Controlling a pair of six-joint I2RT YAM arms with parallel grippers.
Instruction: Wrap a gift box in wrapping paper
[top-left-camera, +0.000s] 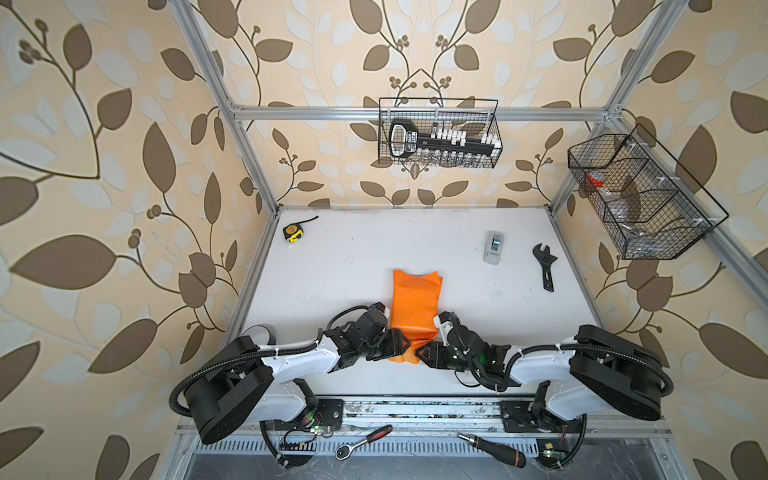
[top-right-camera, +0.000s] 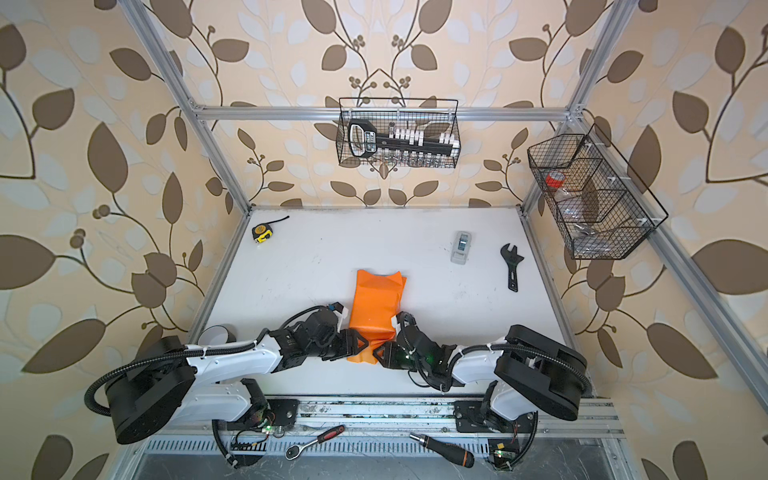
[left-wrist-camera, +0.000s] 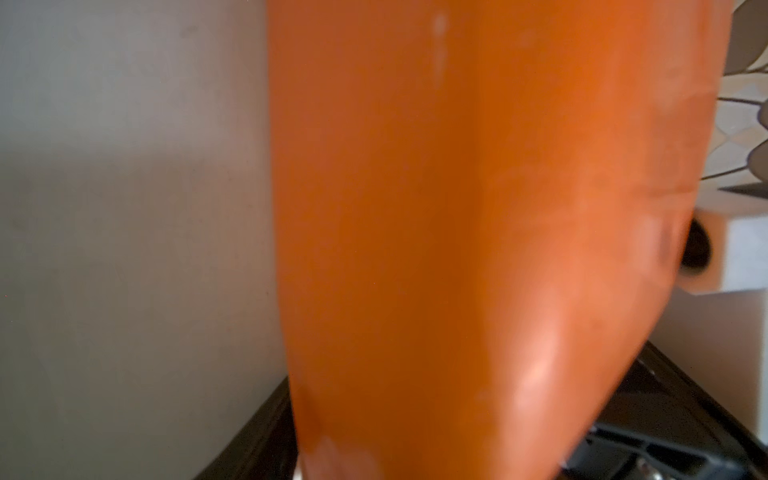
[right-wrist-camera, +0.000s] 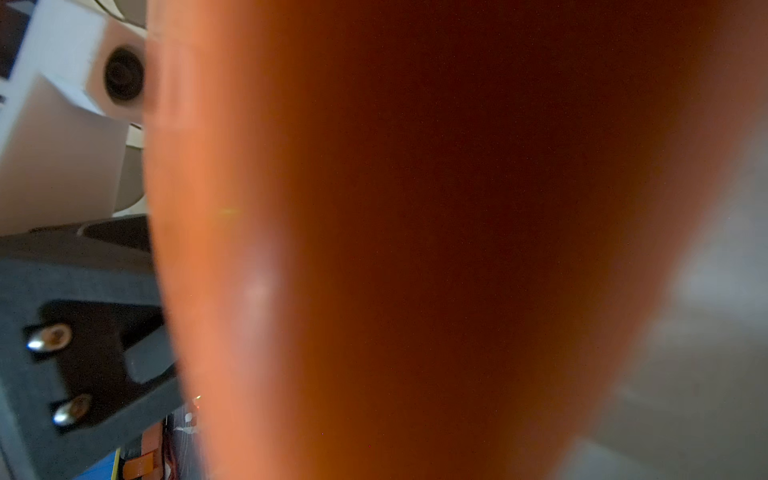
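Glossy orange wrapping paper (top-left-camera: 415, 296) lies near the front middle of the white table, its back edge uneven and its near end creased and narrowed. No bare gift box surface shows; whether the box is inside the paper cannot be made out. My left gripper (top-left-camera: 402, 342) is at the left side of the paper's near end, and my right gripper (top-left-camera: 425, 353) is opposite it on the right. In the left wrist view the orange paper (left-wrist-camera: 464, 200) fills the middle and covers the fingertips. Blurred orange paper (right-wrist-camera: 448, 240) likewise hides the fingertips in the right wrist view.
A yellow tape measure (top-left-camera: 293, 232) rests at the back left. Toward the back right are a grey device (top-left-camera: 493, 247) and an adjustable wrench (top-left-camera: 545, 266). A roll (top-right-camera: 217, 335) sits by the left arm. The table behind the paper is clear.
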